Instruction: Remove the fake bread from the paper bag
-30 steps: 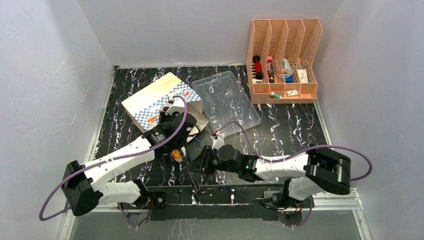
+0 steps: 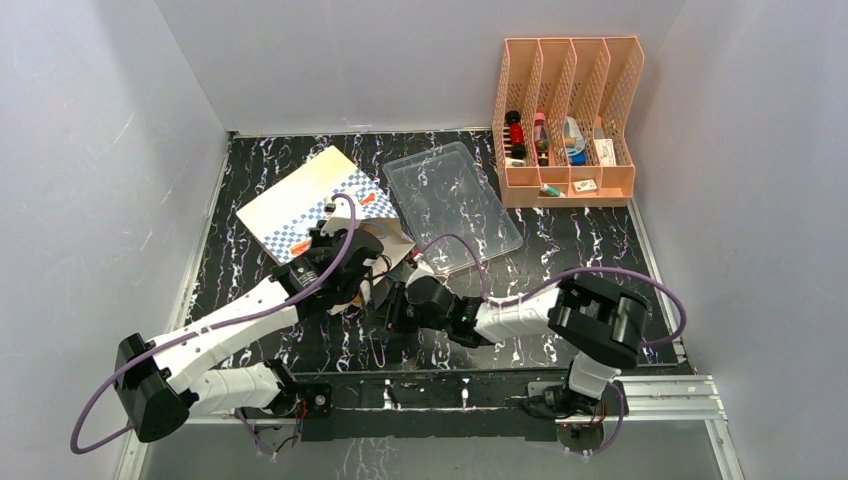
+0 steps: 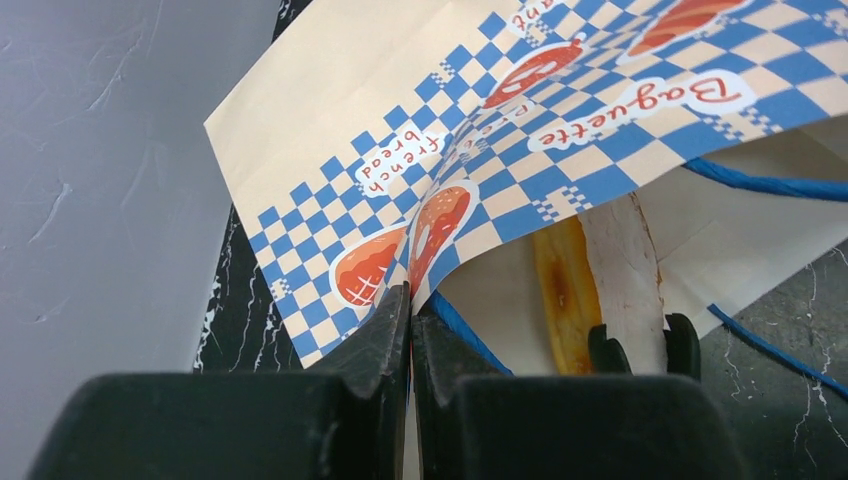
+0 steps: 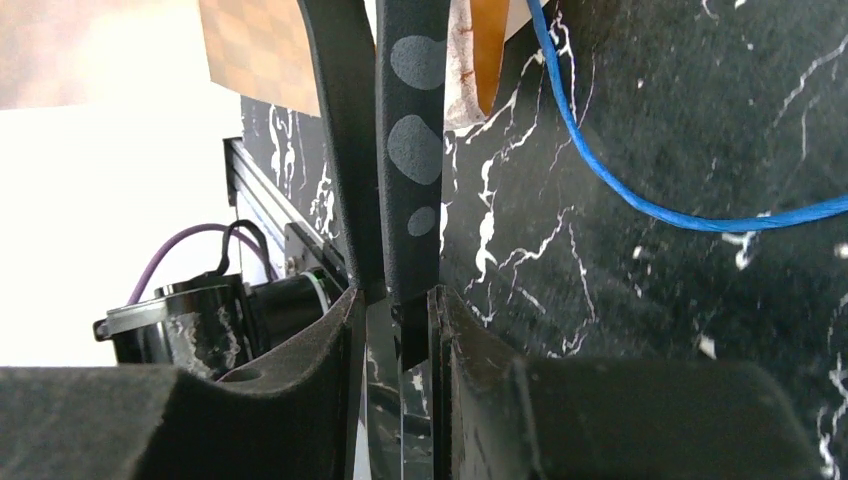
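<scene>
The paper bag (image 2: 300, 205), cream with blue checks, lies on its side with its mouth towards the front. In the left wrist view my left gripper is shut on the edge of its printed front, which is pulled up. Inside the open mouth shows the fake bread (image 3: 565, 295), golden on one side and white on the other. Two black tong tips (image 3: 683, 345) stand at its near end; whether they grip it I cannot tell. My right gripper is shut on the black tongs (image 4: 412, 150), which reach towards the bread (image 4: 489, 50).
A blue cord (image 4: 640, 205) trails from the bag over the dark marbled table. To the right of the bag lies a clear tray (image 2: 455, 200), and an orange divided rack (image 2: 570, 190) stands at the back right. Right of centre the table is free.
My right gripper has moved left towards the bag mouth with the tongs. The bag and left gripper have shifted slightly left, and less of the bread shows from above.
</scene>
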